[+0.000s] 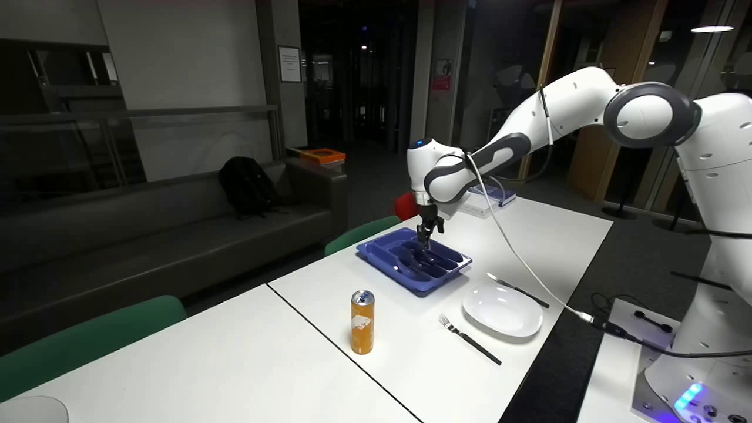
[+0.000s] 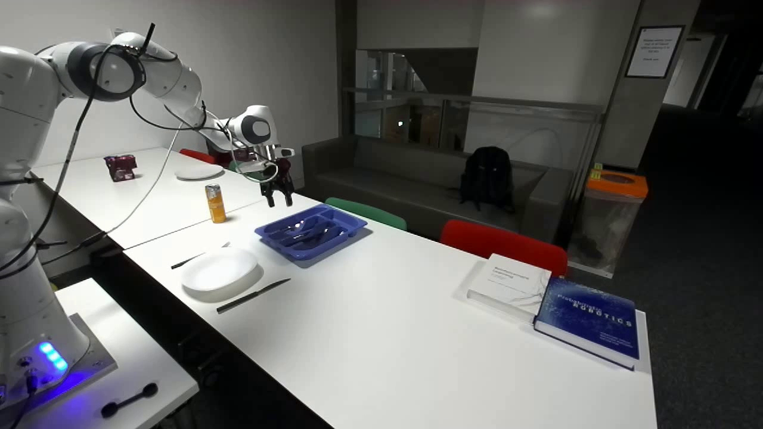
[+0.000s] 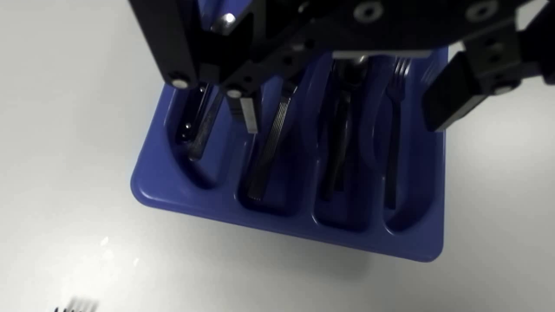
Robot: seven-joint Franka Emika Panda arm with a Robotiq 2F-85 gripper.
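Note:
A blue cutlery tray (image 3: 291,223) fills much of the wrist view, its compartments holding dark-handled forks, spoons and other cutlery. Over it is my gripper, its fingers wide apart and nothing held between them. One fork (image 3: 394,135) lies in the compartment on the right of the wrist view. In exterior view 2 the gripper (image 2: 279,202) hangs above the far side of the tray (image 2: 307,251). A white plate (image 1: 502,310) rests near the table edge, with a fork (image 1: 470,339) on one side and a knife (image 1: 518,289) on the other.
An orange can (image 1: 362,323) stands upright near the table seam. Two books, one white (image 2: 509,286) and one blue (image 2: 588,318), lie at the table's far end. Between the books and the tray the tabletop is bare.

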